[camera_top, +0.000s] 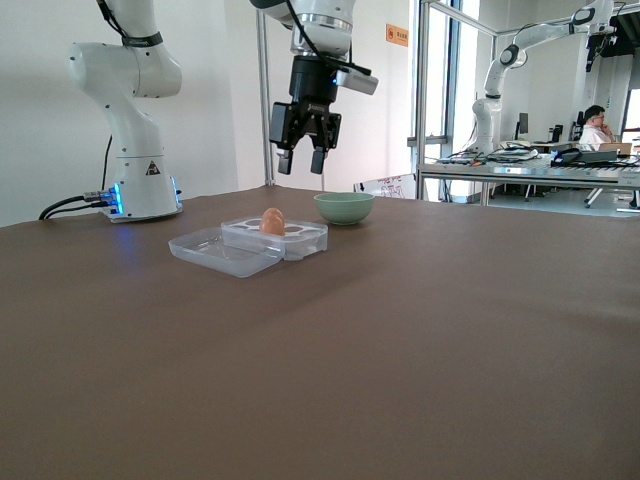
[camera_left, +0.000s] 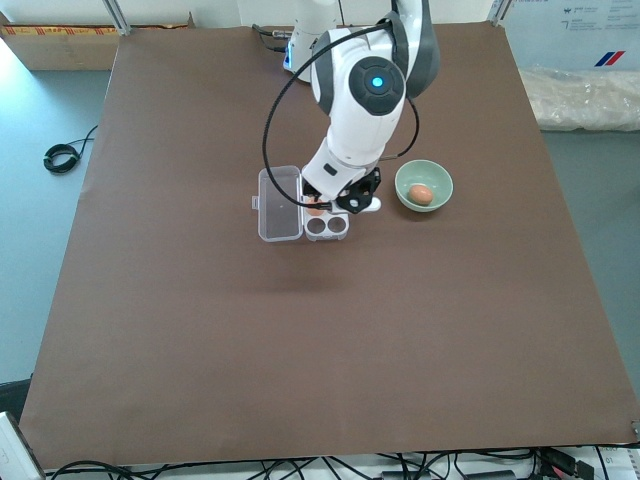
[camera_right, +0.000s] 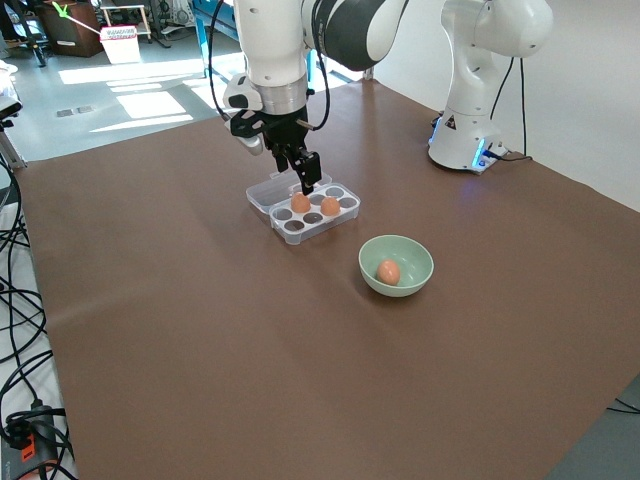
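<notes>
My gripper (camera_top: 302, 160) hangs above the clear egg box (camera_top: 300, 240), with its two fingers apart and nothing visible between them in the top view. In the right view the box (camera_right: 315, 225) holds two brown eggs (camera_right: 330, 206), and the fingertips are near one of them. The box's open lid (camera_left: 280, 220) lies flat beside it. A mint green bowl (camera_right: 410, 275) stands apart with one brown egg (camera_right: 389, 272) inside. In the left view the gripper hides much of the box.
My arm's white base (camera_right: 463, 140) stands at the table's back with cables. The brown table (camera_left: 320, 340) is otherwise clear. Cable bundles lie along its edge.
</notes>
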